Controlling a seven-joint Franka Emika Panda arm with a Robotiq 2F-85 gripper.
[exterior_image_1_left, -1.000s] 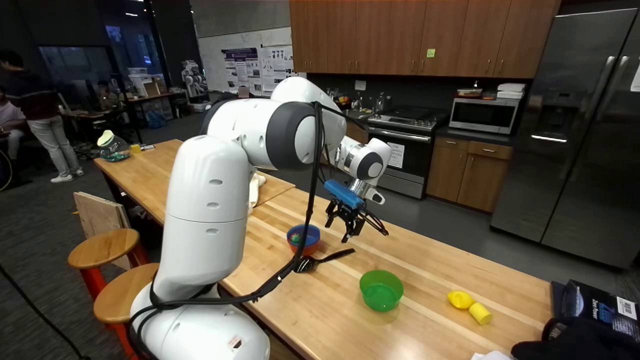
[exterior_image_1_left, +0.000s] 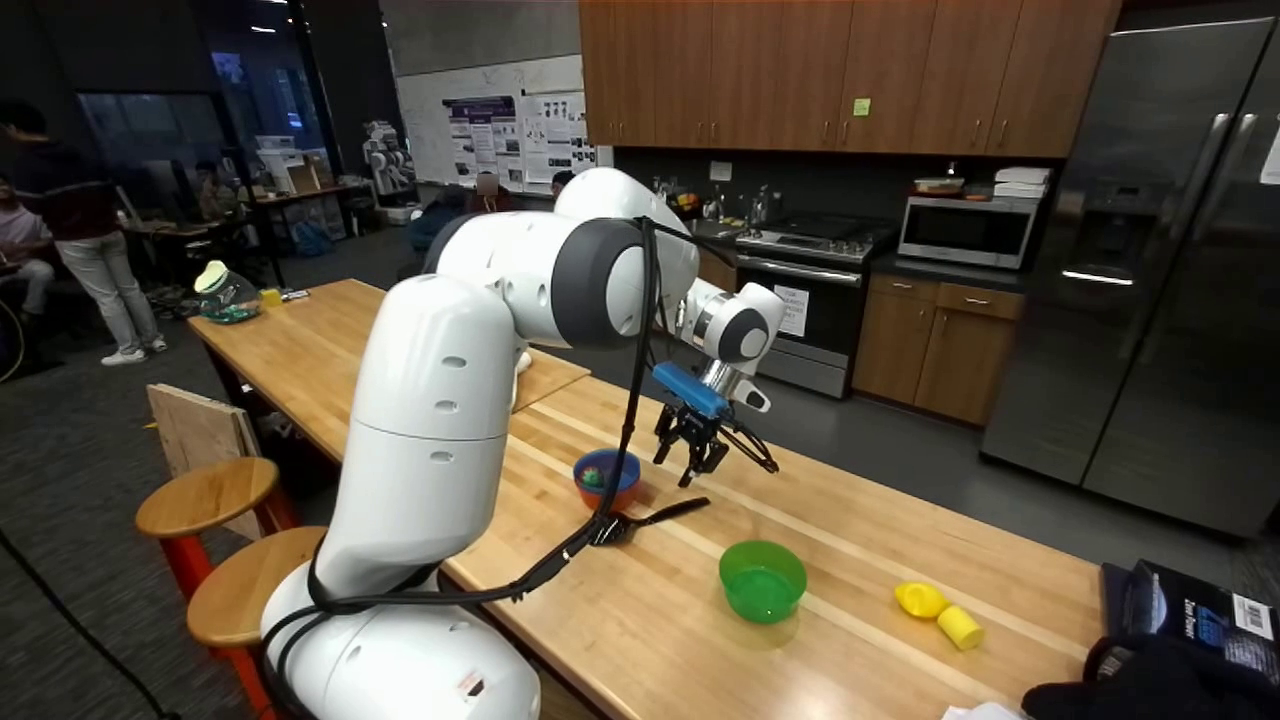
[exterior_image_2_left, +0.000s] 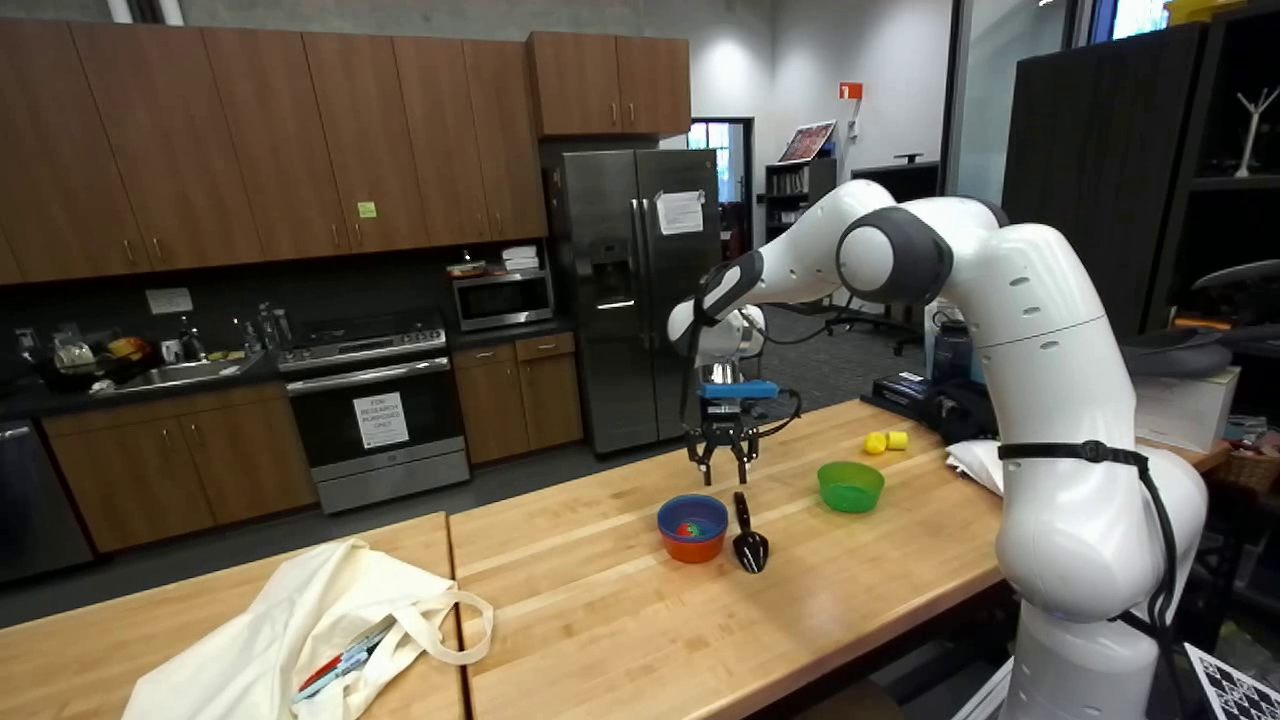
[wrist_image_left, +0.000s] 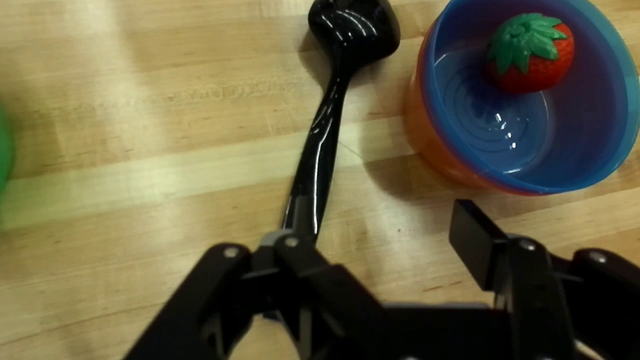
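My gripper hangs above the wooden table with its fingers apart and nothing between them. In the wrist view one finger lies over the handle end of a black spoon-like utensil (wrist_image_left: 321, 144). The other finger is just below the rim of a blue bowl (wrist_image_left: 480, 147) in that view. The blue bowl is nested in an orange-red one (exterior_image_2_left: 692, 550), and a toy strawberry (wrist_image_left: 531, 57) sits inside. In exterior view 2 the utensil lies beside the bowls, its handle toward my gripper (exterior_image_2_left: 723, 474).
An empty green bowl (exterior_image_1_left: 763, 581) stands apart, with a yellow lemon-like toy (exterior_image_1_left: 921, 599) and a yellow cylinder (exterior_image_1_left: 960, 626) farther along the table. A cream cloth bag (exterior_image_2_left: 288, 636) lies at the other end. Bare table surrounds the utensil and bowls.
The arm's upper links have shifted slightly right and down in exterior view 1. My gripper has barely moved; the objects on the table stay where they were.
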